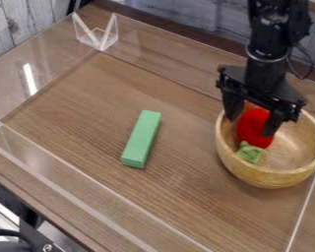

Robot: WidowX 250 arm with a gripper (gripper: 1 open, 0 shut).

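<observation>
My gripper [259, 98] is dark and hangs over the yellow bowl [266, 174] at the right, its two fingers pointing down at the bowl's left part. A red object [256, 126] lies in the bowl beneath it, with a small green piece [250, 154] just in front. I cannot tell whether the fingers touch the red object or how far apart they are closed.
A green block [141, 133] lies on the wooden table [68, 187] left of the bowl. A clear plastic piece [94, 34] stands at the back left. The table's left and front are mostly free.
</observation>
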